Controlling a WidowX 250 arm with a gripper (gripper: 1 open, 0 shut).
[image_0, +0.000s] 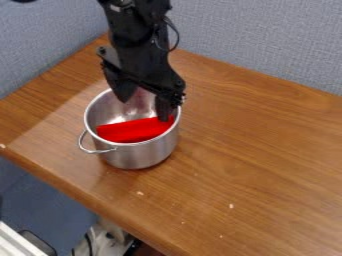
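Observation:
A steel pot (131, 152) with a wire handle stands on the wooden table (254, 180) at the left. Inside it lies a long red object (127, 131). My black gripper (144, 100) is over the pot, its fingers open and its fingertips down at the pot's rim and opening, partly hiding the inside. Whether a fingertip touches the red object I cannot tell.
The right and front right of the table are bare. Grey padded walls border the back and left. The table's front left edge runs below the pot, with cables and fittings beyond it.

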